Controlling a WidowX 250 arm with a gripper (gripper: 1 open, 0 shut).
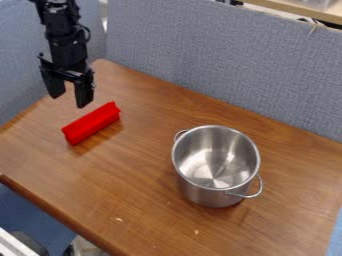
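My black gripper (68, 89) hangs over the left back part of the wooden table, its two fingers spread apart with nothing visible between them. Just below and in front of it lies a red elongated block (91, 122), set diagonally. A steel pot (214, 175) with two wire handles stands at the right, apparently empty.
The wooden table (147, 215) has clear room in the middle, front and back. Grey padded panels (221, 55) border the back and left. A pale wooden shelf edge shows at the top right.
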